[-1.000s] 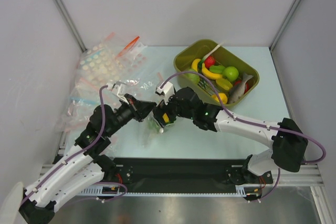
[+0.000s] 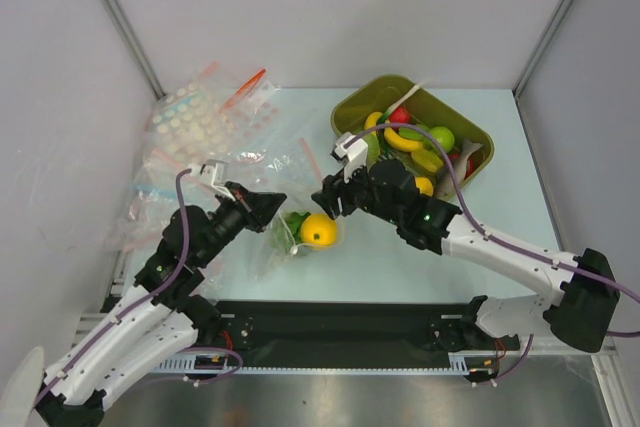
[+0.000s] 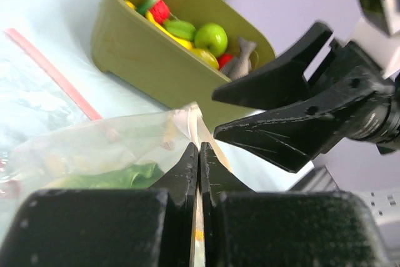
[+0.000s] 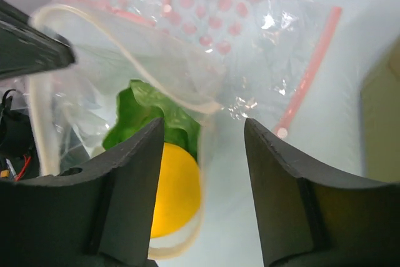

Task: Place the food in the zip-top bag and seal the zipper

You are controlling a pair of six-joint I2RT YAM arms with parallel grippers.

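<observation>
The zip top bag (image 3: 94, 154) holds leafy greens (image 4: 137, 107) and a yellow round food (image 4: 175, 189), low in the middle of the top view. My left gripper (image 2: 268, 209) is shut on the bag's upper edge, seen rising between its fingertips in the left wrist view. My right gripper (image 2: 333, 202) is just above and right of the bag, its fingers apart in the right wrist view, with no object visibly held between them.
An olive bin (image 2: 355, 107) of mixed fruit, vegetables and a fish stands at the back right. Other flat plastic bags (image 2: 190, 117) cover the table's left side. The front right of the table (image 2: 500, 247) is clear.
My right gripper has moved up and to the right, uncovering the yellow food in the bag. My left gripper has shifted slightly left.
</observation>
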